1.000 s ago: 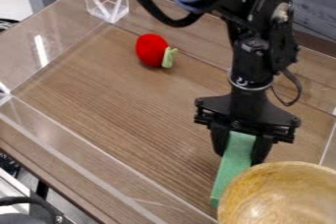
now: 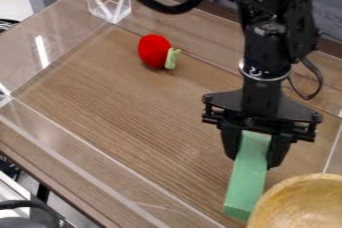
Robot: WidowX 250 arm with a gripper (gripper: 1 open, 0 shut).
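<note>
My black gripper (image 2: 254, 140) is shut on a long green block (image 2: 246, 182), which hangs down from it at the right of the view, just left of a large tan bowl (image 2: 305, 210) at the bottom right corner. The fingertips are partly hidden by the gripper body and the block.
A red vegetable-like object (image 2: 152, 49) with a pale green end lies toward the back left. A clear plastic piece (image 2: 110, 8) stands at the upper left edge of the wooden table (image 2: 120, 122). The middle and left of the table are clear.
My gripper and the green block have shifted slightly to the right and up. The tan bowl now shows less, lower and further right in the view.
</note>
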